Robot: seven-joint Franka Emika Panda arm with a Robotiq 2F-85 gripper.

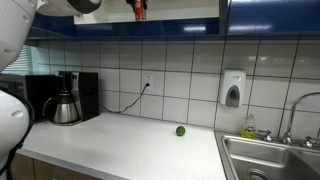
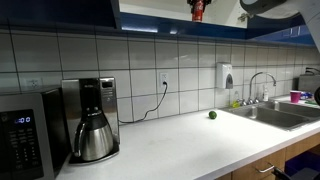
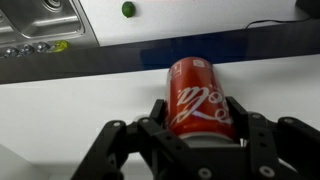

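Observation:
A red can or cup with white script lettering (image 3: pixel 199 92) fills the middle of the wrist view. My gripper is shut on it, with dark fingers on both sides. In exterior view 1 the red can (image 1: pixel 140 10) appears at the top edge, before the pale opening of the overhead shelf. Exterior view 2 also catches the red can (image 2: pixel 198 11) high up, near the blue shelf edge. Most of the gripper is cropped out of both exterior views. Whether the can's base touches the shelf cannot be told.
The blue shelf edge (image 1: pixel 180 27) runs across above the tiled wall. Below, a small green object (image 1: pixel 181 130) lies on the white counter (image 1: pixel 120 140). A coffee maker (image 2: pixel 94 120) and microwave (image 2: pixel 32 135) stand at one end, a sink (image 1: pixel 265 158) at the other.

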